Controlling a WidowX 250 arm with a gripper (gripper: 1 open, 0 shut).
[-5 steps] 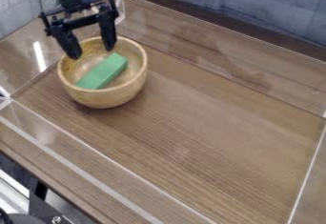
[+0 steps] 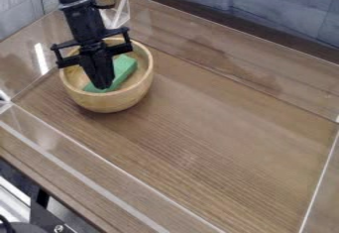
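My black gripper (image 2: 95, 58) is down at the near-left part of a pale wooden bowl (image 2: 127, 95), its fingertips over the inside of the bowl. A green object (image 2: 113, 78) lies in the bowl, partly hidden behind the gripper. The gripper looks shut; I cannot make out anything held between its fingers.
The wide wooden table (image 2: 225, 148) is clear to the right and in front of the bowl. Panel edges run along the left and far right. A dark piece shows at the bottom left edge.
The gripper has come downward and toward the viewer, from the bowl's back rim to over the green object inside it. The bowl has stayed about in place.
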